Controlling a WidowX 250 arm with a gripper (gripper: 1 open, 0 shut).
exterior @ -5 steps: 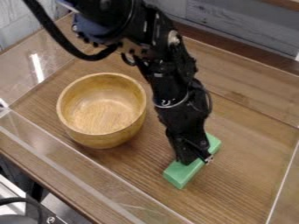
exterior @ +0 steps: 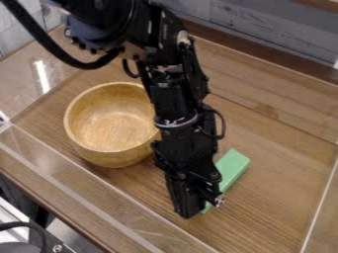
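My black gripper (exterior: 196,198) is low over the table at the front centre, on the near end of a green rectangular block (exterior: 227,173). The block's far part shows to the right of the gripper; the rest is hidden behind it. Whether the fingers grip the block cannot be made out.
A round tan bowl (exterior: 99,114) stands just left of the arm. The wooden table (exterior: 284,198) is clear to the right, with a low wall along the back.
The gripper has come down and forward onto the block, now hiding more of it. The block looks unmoved from where it lay a second ago.
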